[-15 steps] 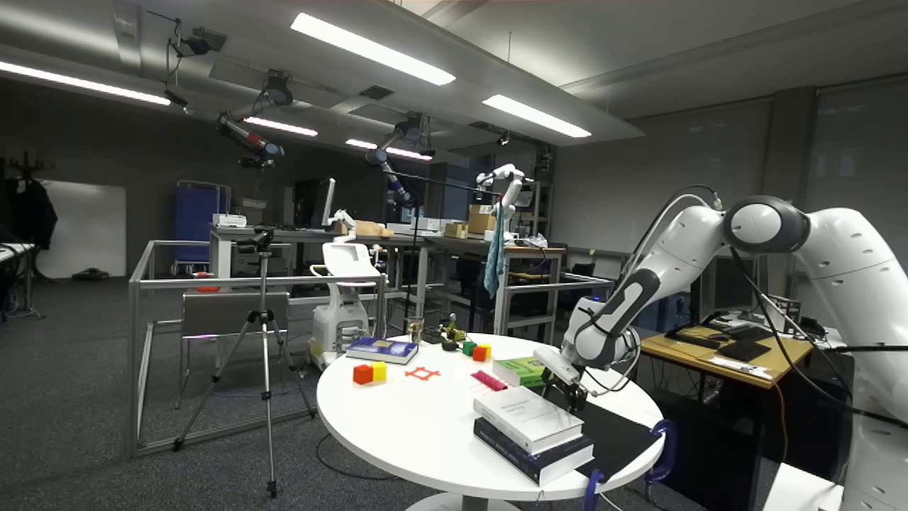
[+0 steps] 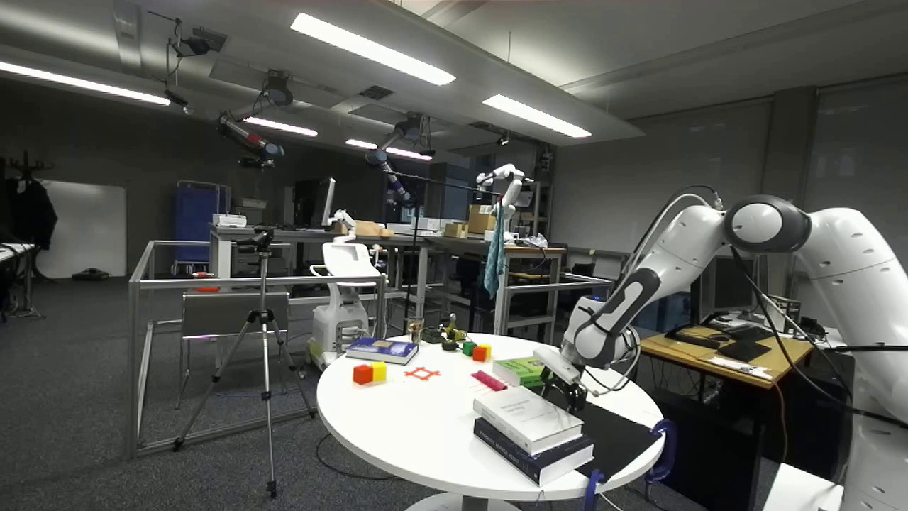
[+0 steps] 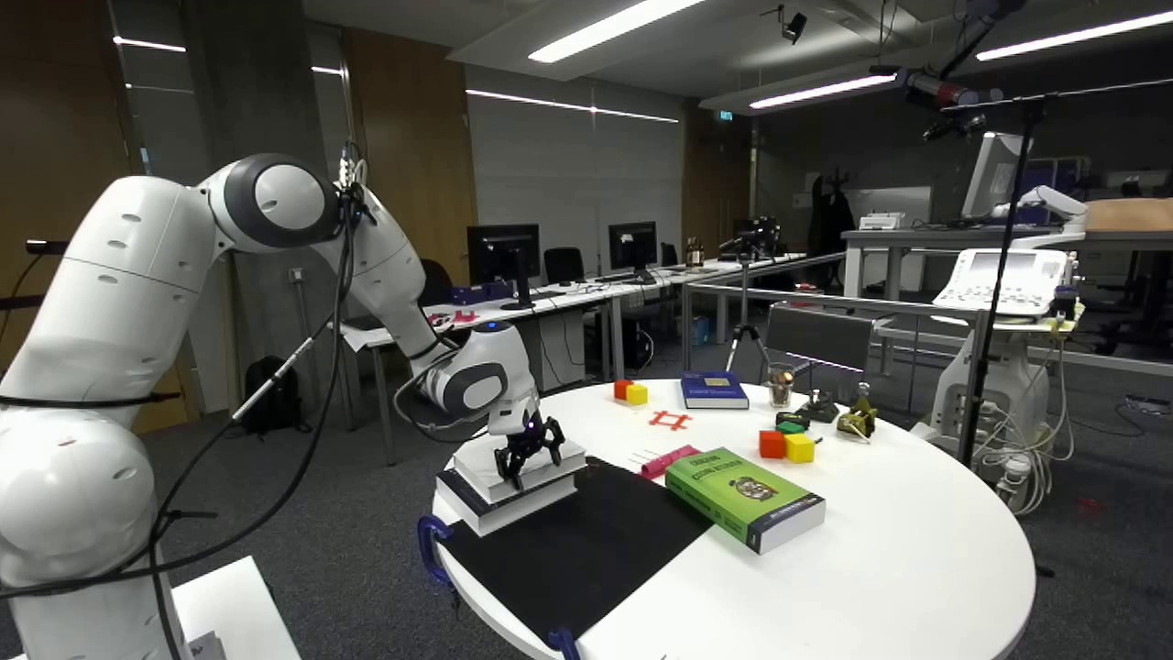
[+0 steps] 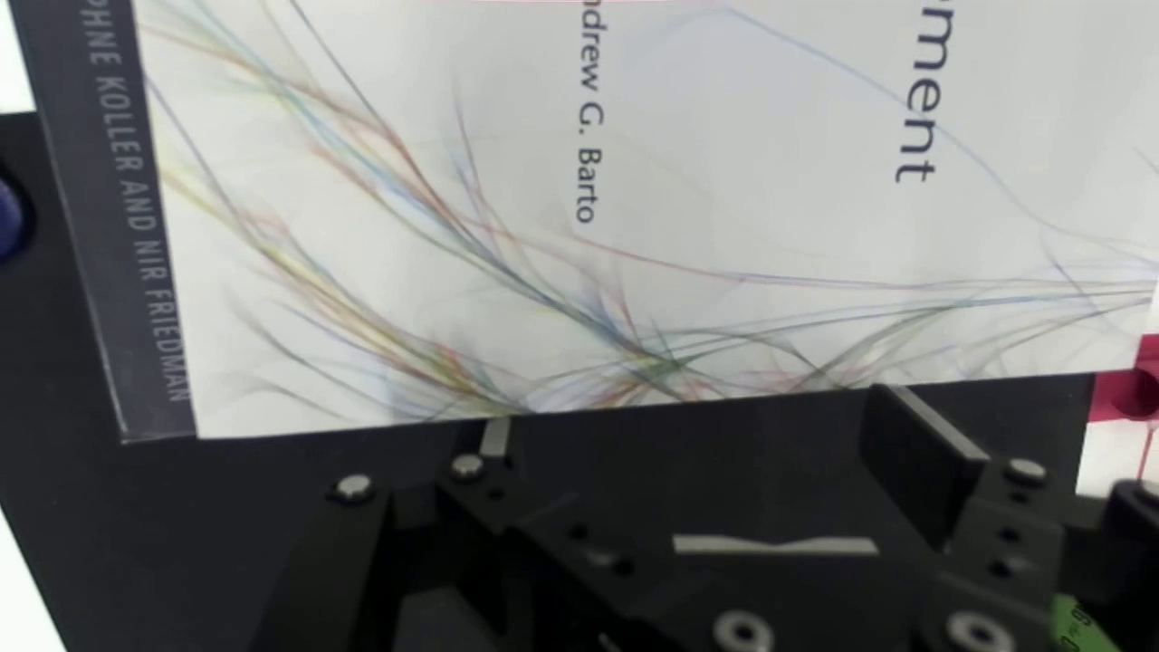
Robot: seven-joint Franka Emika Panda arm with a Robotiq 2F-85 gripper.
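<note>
Two thick books lie stacked at the table's edge: a white one (image 2: 528, 416) on top of a dark one (image 2: 533, 457). In the wrist view the white cover (image 4: 695, 163) fills the upper half, with the dark book's spine side (image 4: 119, 239) showing at left. My gripper (image 3: 530, 453) is beside the stack, over the black mat (image 3: 594, 550). Its fingers (image 4: 924, 456) stand wide apart in the wrist view, the gap showing only black mat. The white book's edge runs just ahead of the fingertips; whether they touch it cannot be told.
A green book (image 3: 742, 497) and a pink object (image 3: 666, 462) lie past the mat. A blue book (image 3: 715, 390), coloured cubes (image 3: 783, 445) and an orange frame (image 3: 668, 420) are farther off. Blue clamps (image 3: 434, 546) grip the table edge. The table's front right is bare.
</note>
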